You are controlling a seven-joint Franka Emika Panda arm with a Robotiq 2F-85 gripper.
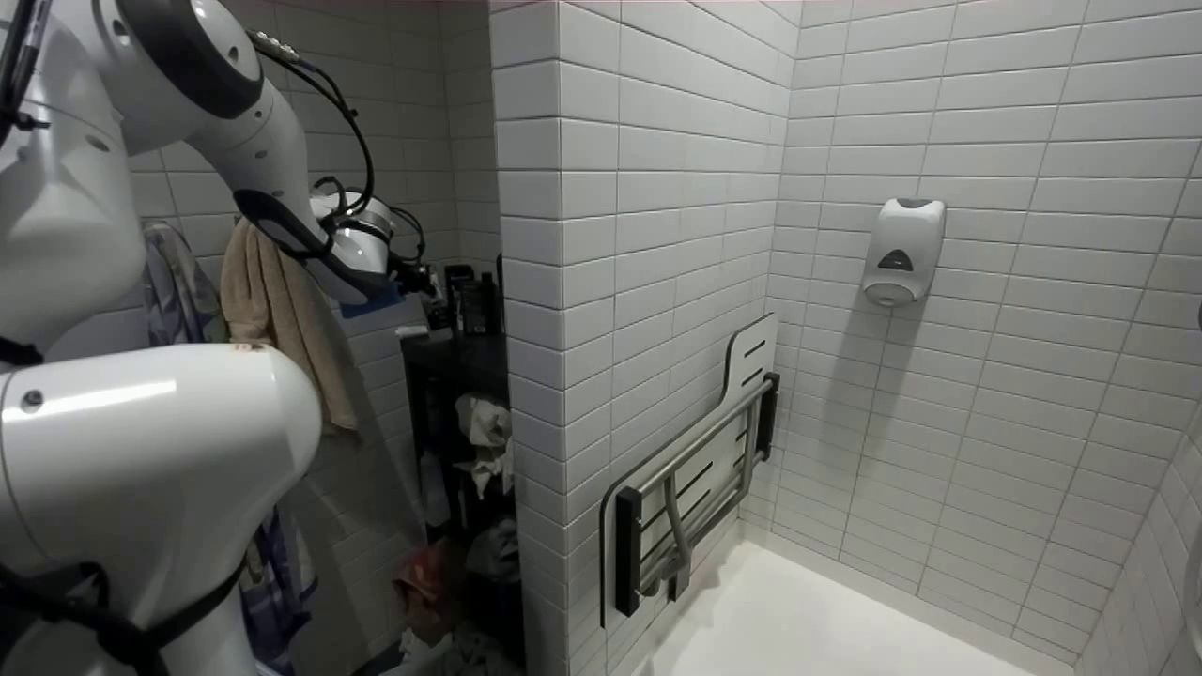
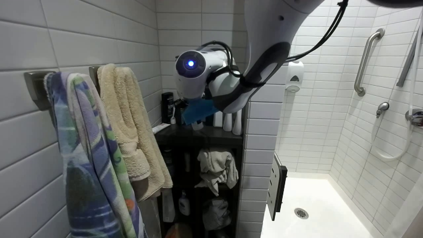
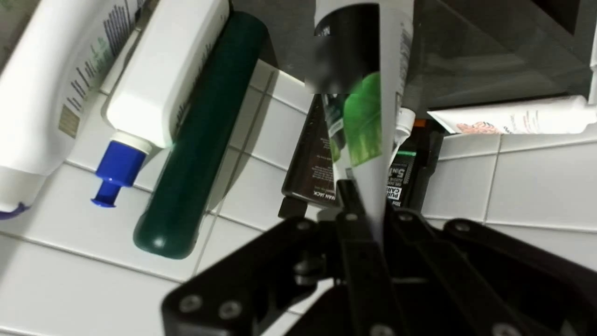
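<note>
In the wrist view my gripper is shut on a white tube (image 3: 362,126) with a black band and a green leaf print. The tube reaches up from between the fingers to the top edge of the view. Seen from exterior view 1, the gripper (image 1: 419,277) is small and dark, beside the dark bottles (image 1: 470,302) on the shelf. The robot's own hand and a blue piece (image 2: 199,110) hide the fingers in exterior view 2.
White bottles (image 3: 162,67), a dark green bottle (image 3: 202,134), black bottles (image 3: 313,162) and a small white tube (image 3: 517,116) are close around. Towels (image 2: 127,127) hang left of the black shelf (image 2: 198,137); a tiled wall (image 2: 259,146) stands to its right.
</note>
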